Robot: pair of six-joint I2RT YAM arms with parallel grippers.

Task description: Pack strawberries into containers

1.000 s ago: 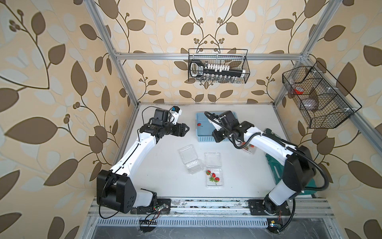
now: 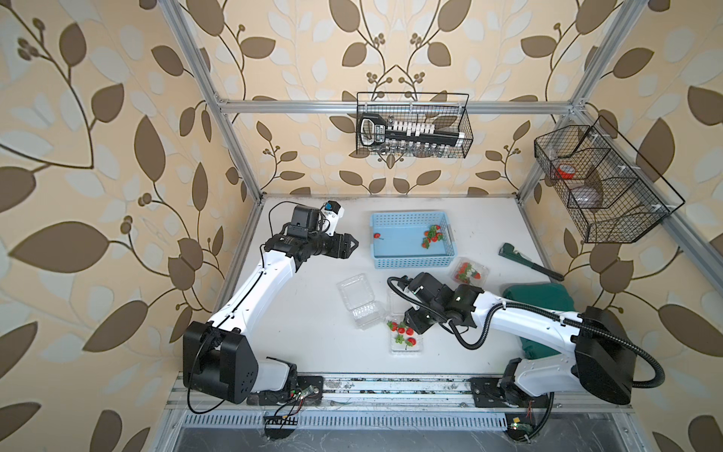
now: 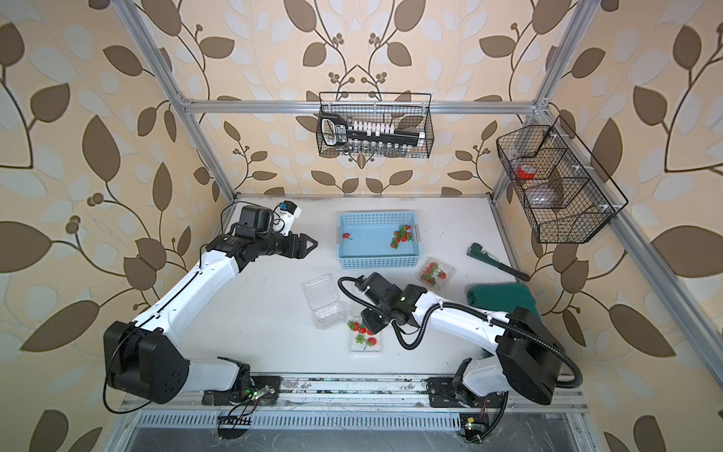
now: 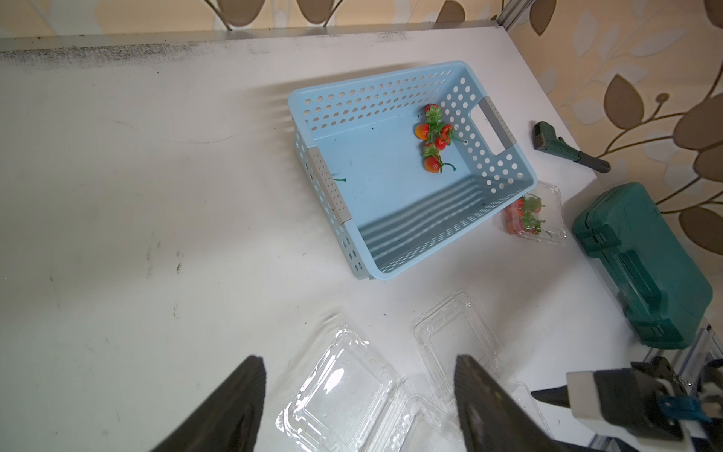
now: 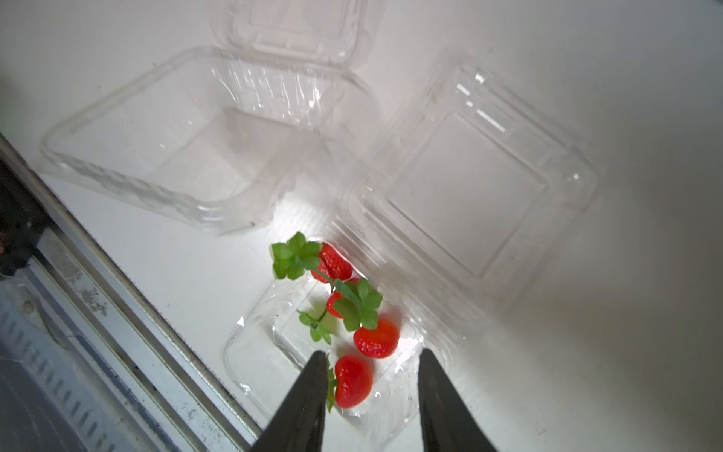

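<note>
A clear clamshell (image 5: 248, 354) lies near the table's front, its lid laid flat behind it, with several strawberries (image 5: 352, 380) inside. One leafy strawberry (image 5: 331, 262) rests by the edge on the hinge side. Just above this box is my right gripper, fingers apart and no berry gripped between them. To its left lies an empty clamshell (image 2: 361, 301), unfolded. The blue basket (image 2: 410, 261) holds a cluster of strawberries (image 2: 432, 236) at its right and a single strawberry (image 2: 377, 235) at its left. Left of the basket my left gripper hangs open and empty.
A filled clamshell (image 2: 470, 272) sits right of the basket's front corner. Beyond it are a dark green tool (image 2: 529, 260) and a green case (image 4: 647, 263). The table's left half is clear beneath my left arm.
My right arm has come from over the basket forward to the front clamshell. Three strawberries showed in that box before; now there are several. The left arm has stayed still.
</note>
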